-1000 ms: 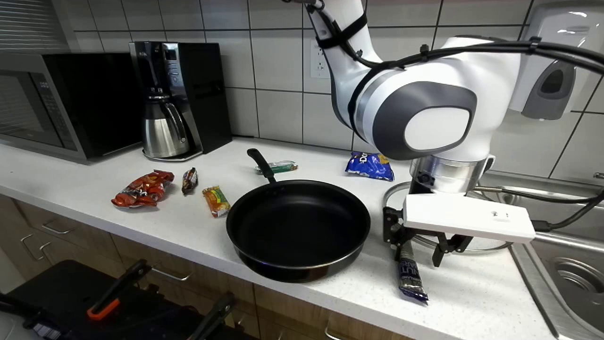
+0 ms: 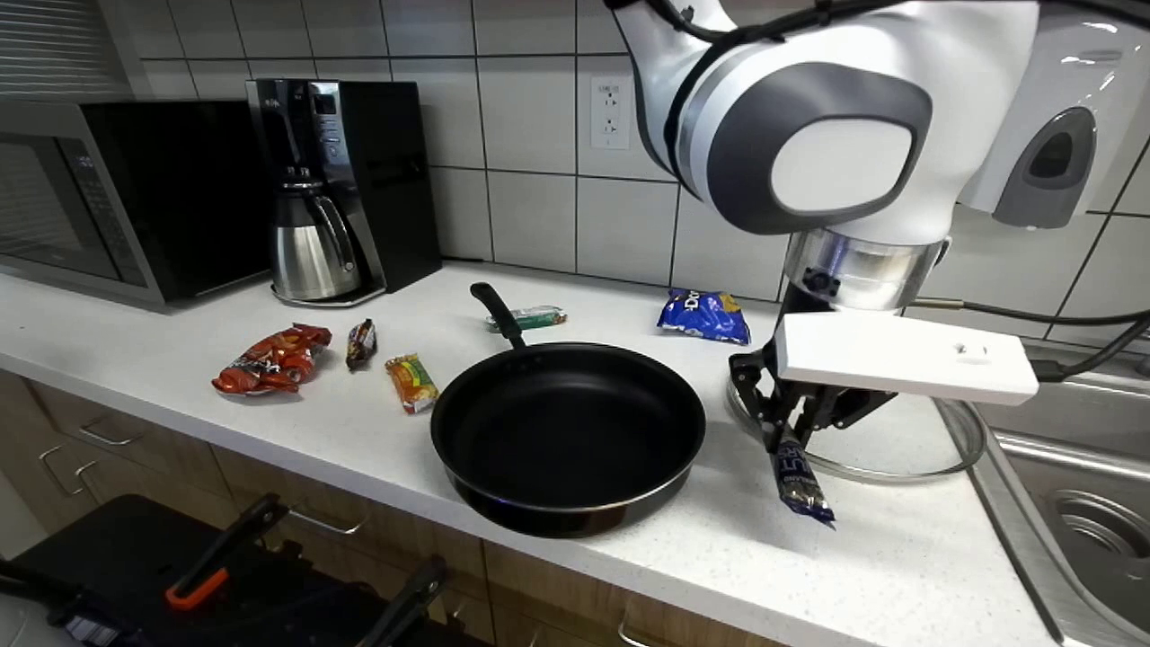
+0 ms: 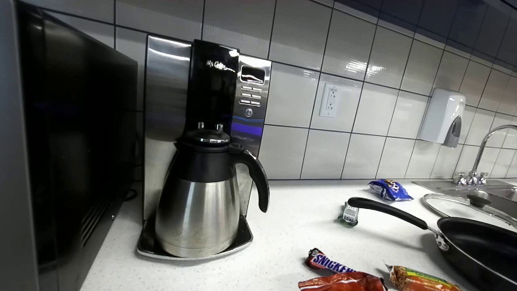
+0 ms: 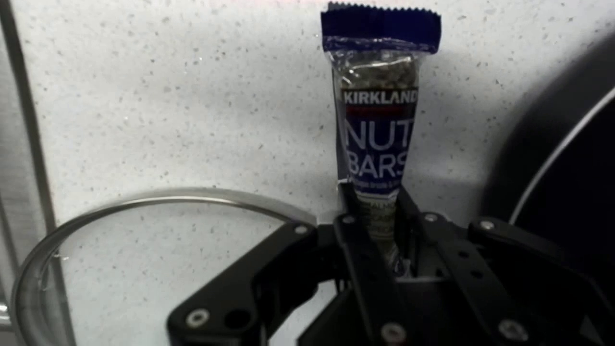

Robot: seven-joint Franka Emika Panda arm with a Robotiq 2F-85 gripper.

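Observation:
A Kirkland nut bar [image 4: 375, 135] in a clear and dark blue wrapper is pinched near one end by my gripper [image 2: 784, 437], which is shut on it. In exterior view 1 the bar [image 2: 799, 482] hangs out from the fingers toward the counter's front, tilted downward and seemingly above the surface. From the wrist, its printed label faces the camera, and the held end lies between the two black fingers. Left of the gripper in exterior view 1 stands the empty black frying pan [image 2: 566, 426]. Exterior view 2 shows neither gripper nor bar.
Behind the gripper lies a glass lid [image 2: 959, 437], beside the sink [image 2: 1089, 528]. A blue snack bag [image 2: 703, 314] rests near the wall. Left of the pan are a red bag [image 2: 275, 360], a Snickers [image 3: 329, 262] and a yellow-orange bar [image 2: 411, 383], and behind it, near its handle, a green packet [image 2: 539, 317].
My gripper has closed on the nut bar and risen, lifting the bar from the counter. The pan and the other snacks have stayed put.

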